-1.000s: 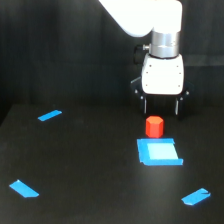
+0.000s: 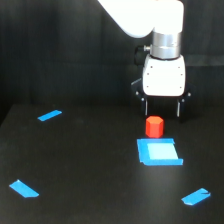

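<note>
A small red block (image 2: 154,127) stands on the dark table, just behind the blue-taped square with a white middle (image 2: 162,151). My gripper (image 2: 163,106) hangs above and seemingly behind the block, pointing down. Its two dark fingers are spread wide and nothing shows between them. The block appears lower than the fingertips and a little left of the middle of the gap. How far apart they are in depth is hard to tell.
Strips of blue tape lie at the back left (image 2: 50,115), front left (image 2: 23,188) and front right (image 2: 196,197). A dark curtain hangs behind. The table's left and middle are clear.
My gripper has shifted very slightly to the right. The red block and the taped square have stayed in place.
</note>
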